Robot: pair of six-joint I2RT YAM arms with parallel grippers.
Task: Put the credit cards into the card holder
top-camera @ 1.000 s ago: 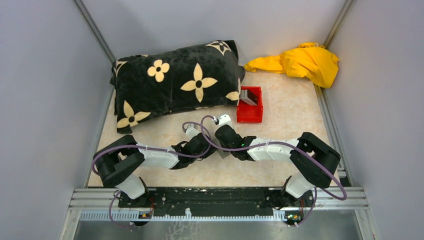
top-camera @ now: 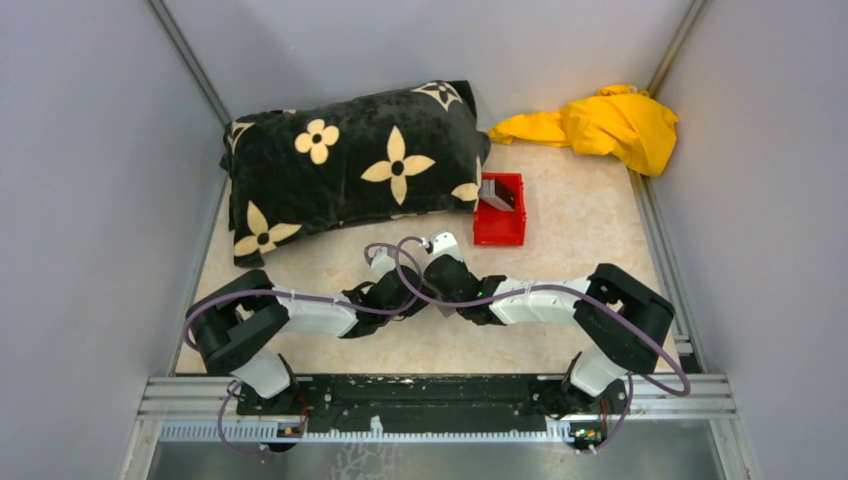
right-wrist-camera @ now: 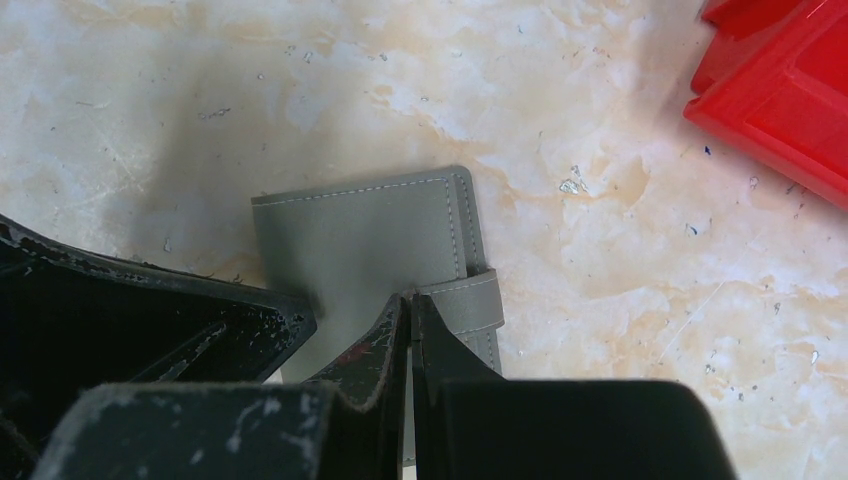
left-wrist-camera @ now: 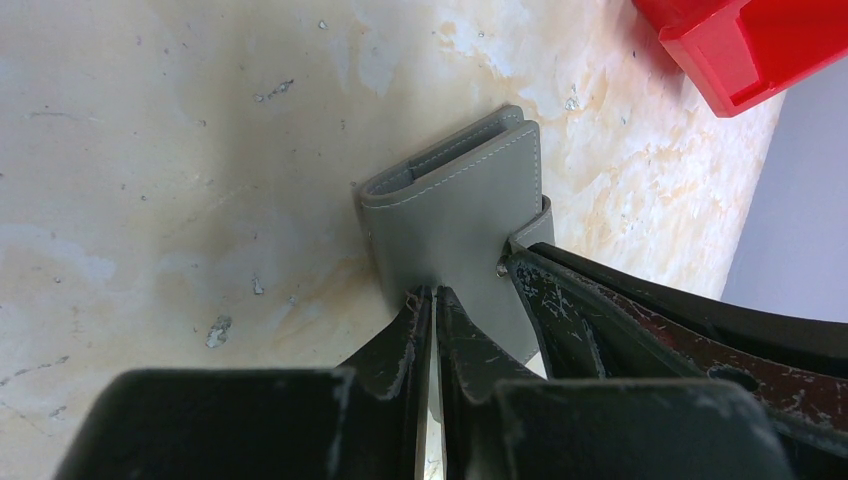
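Observation:
A grey folded card holder (left-wrist-camera: pixel 455 220) lies on the table under both grippers, mostly hidden from above by the arms. Its strap (right-wrist-camera: pixel 465 303) shows at one edge in the right wrist view. My left gripper is shut over the holder's grey face, with nothing seen between its tips. Over the strap, my right gripper is also shut; whether it pinches the strap's edge is unclear. In the top view, a stack of cards (top-camera: pixel 497 194) leans inside the red box (top-camera: pixel 500 238).
A black flowered cushion (top-camera: pixel 350 165) fills the back left, touching the red box. Yellow cloth (top-camera: pixel 610 130) lies at the back right. The table right of the red box is bare. The two arms meet closely at the middle.
My right gripper has moved slightly left, closer to the left one, covering more of the holder. The left arm, cards and red box look unchanged.

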